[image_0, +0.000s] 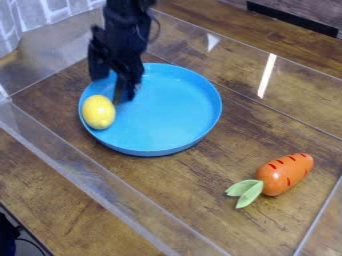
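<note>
The dark gripper (112, 72) comes down from the top, blurred, with its fingers open over the back left of a blue plate (174, 112). Just below it, a yellow egg-shaped object (98, 112) lies inside the left part of the plate. An orange toy carrot (283, 174) with pale green leaves lies on the wooden surface at the lower right, apart from the plate.
Transparent walls or edges run along the left and lower left, and a seam crosses the right side. The wooden surface is clear to the right of and below the plate, except for the carrot. Dark cables show at the bottom left corner.
</note>
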